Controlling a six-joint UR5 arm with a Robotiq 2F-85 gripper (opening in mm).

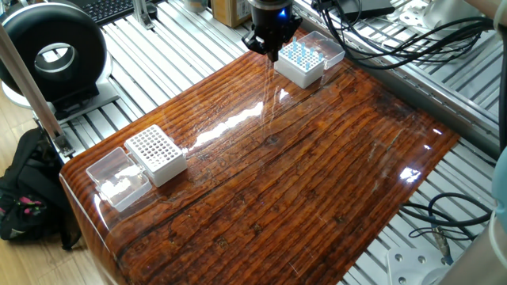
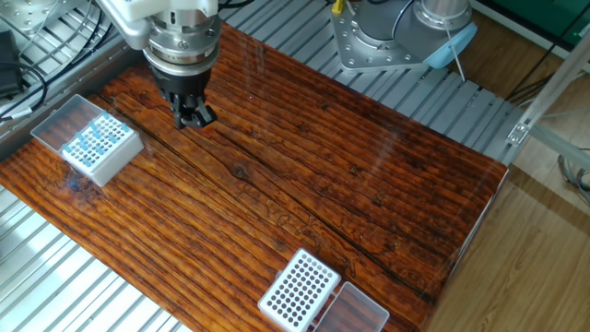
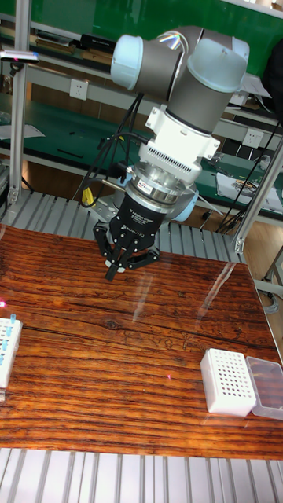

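Note:
My gripper hangs over the wooden table with its fingers together at the tips. I see nothing between them, and in the second exterior view the gripper is clear of both racks. One white rack holds several blue tips standing in its holes, with its clear lid folded back. At the other end of the table a second white rack shows empty-looking holes, its clear lid open beside it. Only an edge of the tip-filled rack shows in the third exterior view.
The glossy brown table is bare between the two racks. Metal slats surround it. Black cables run near the tip-filled rack's end, and the robot's base plate stands beyond one long edge.

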